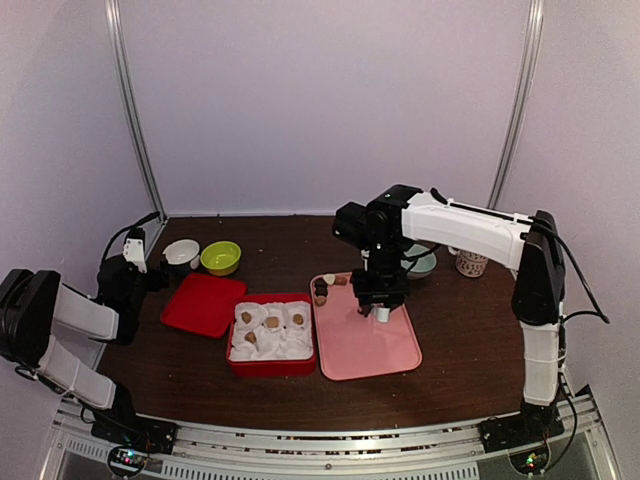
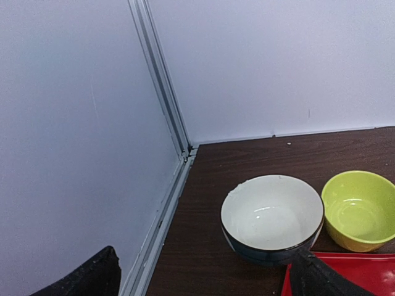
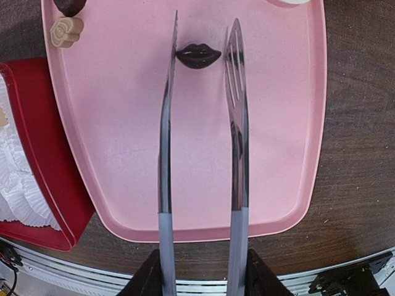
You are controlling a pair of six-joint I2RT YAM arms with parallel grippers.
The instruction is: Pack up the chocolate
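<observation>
My right gripper is part open over the pink tray (image 3: 123,154), its two metal tips either side of a dark lip-shaped chocolate (image 3: 199,57); whether they touch it I cannot tell. A light flower-shaped chocolate (image 3: 66,32) and a dark piece (image 3: 69,5) lie at the tray's left. The red box (image 1: 270,366) holds white paper cups with several light chocolates, left of the tray. My left gripper is open with nothing between its fingers, at the table's left side.
A red lid (image 1: 200,305) lies behind-left of the box. A white bowl (image 2: 271,209) and yellow bowl (image 2: 358,219) stand at back left; a pale bowl (image 1: 422,265) and patterned mug (image 1: 471,262) at back right. The table's front right is clear.
</observation>
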